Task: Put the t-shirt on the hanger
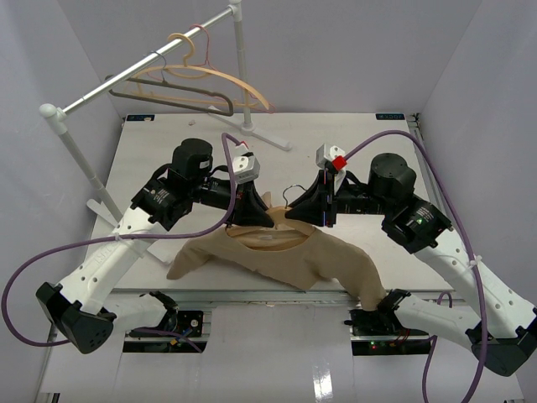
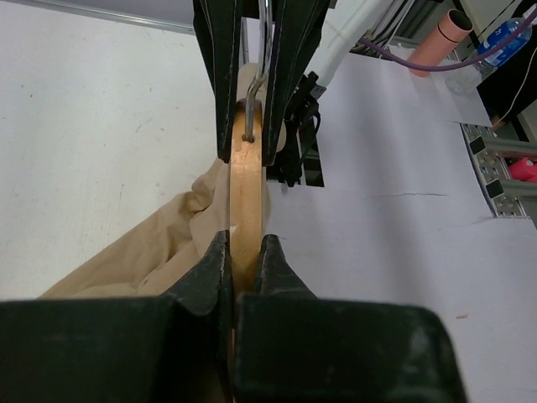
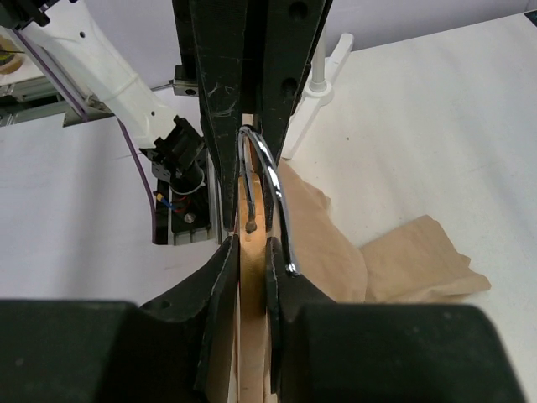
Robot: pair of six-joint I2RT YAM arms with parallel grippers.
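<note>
A beige T-shirt point(image 1: 336, 264) hangs between both grippers near the table's front edge, draped round a wooden hanger with a metal hook point(image 1: 294, 188). In the left wrist view my left gripper is shut on the hanger's wooden bar point(image 2: 246, 193), just beside the hook. My right gripper is also shut on the bar, as the right wrist view shows, with the hook rising beside its fingers. The two grippers face each other closely; much of the hanger is hidden inside the shirt and behind the grippers.
A white rail point(image 1: 147, 59) at the back left holds several hangers point(image 1: 201, 71), its feet standing on the table. The back right of the white table point(image 1: 369, 147) is clear. The front edge runs just below the shirt.
</note>
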